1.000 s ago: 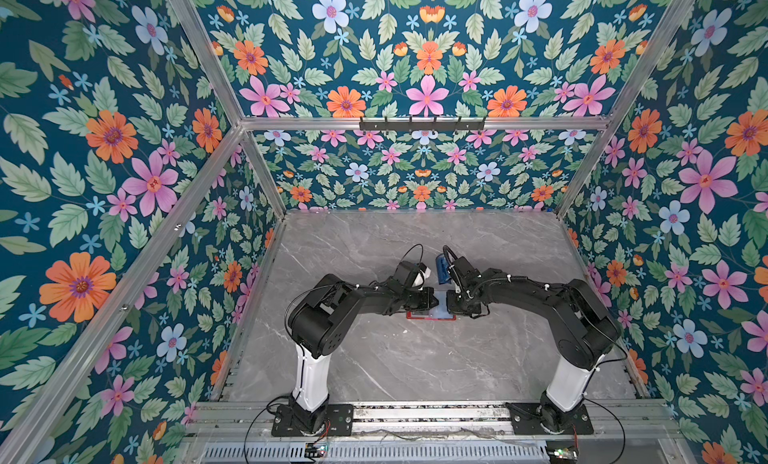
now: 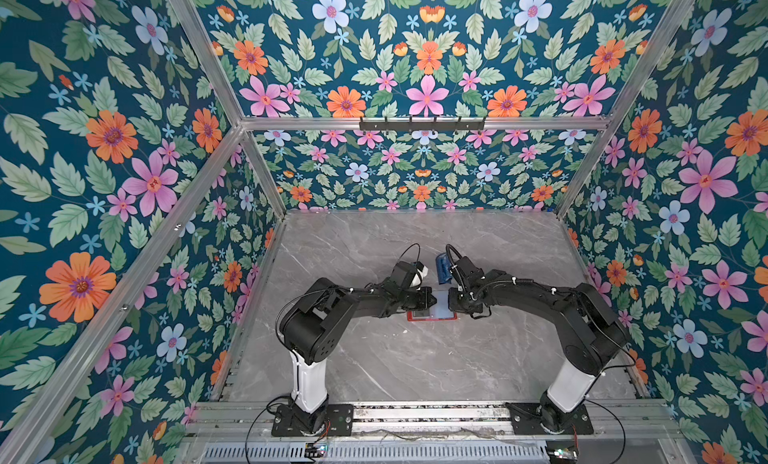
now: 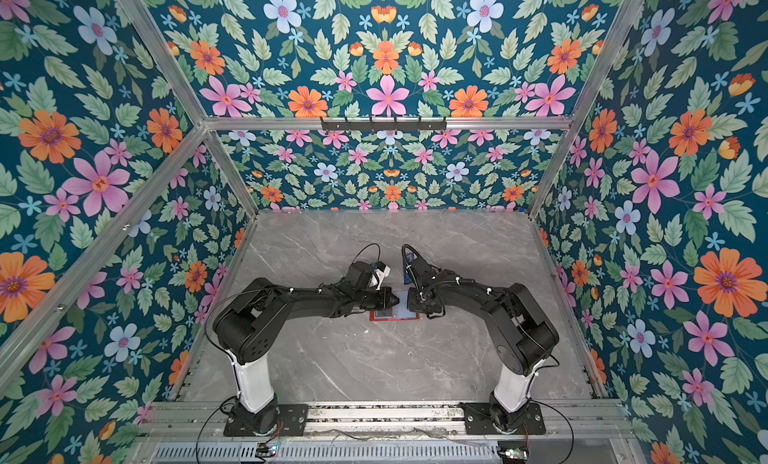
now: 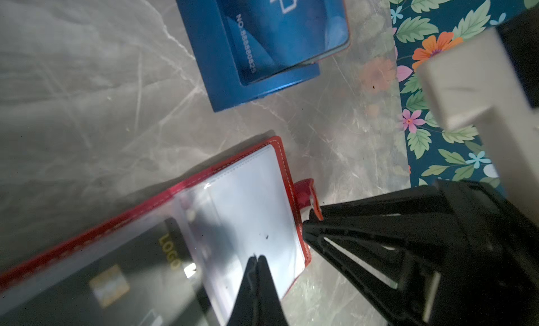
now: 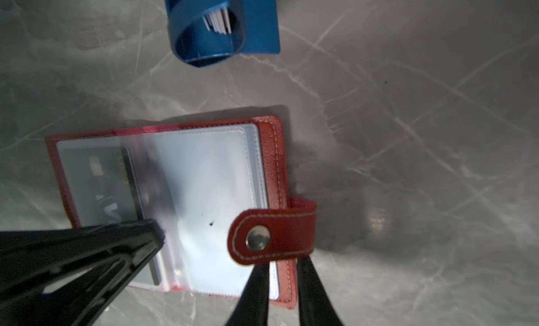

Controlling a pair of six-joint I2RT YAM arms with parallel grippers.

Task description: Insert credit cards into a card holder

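Observation:
An open red card holder (image 5: 275, 157) lies on the table with clear sleeves; a black card (image 4: 140, 286) shows under the plastic on its left side. Above it is a blue card box (image 4: 213, 73) with a blue card (image 4: 280, 28). My left gripper is shut over the sleeves, with nothing showing between its fingers. My right gripper is at the holder's right edge, shut, by the red snap strap (image 5: 286, 230), which stands at its fingertips; how much of the strap is between them is partly hidden.
Both arms reach in from the front and meet over the holder. The grey marble table (image 2: 360, 360) is clear around them, inside a frame with floral walls.
Both arms have shifted slightly over the last second, mostly at the elbows and the right wrist. The holder and blue box stay in about the same place.

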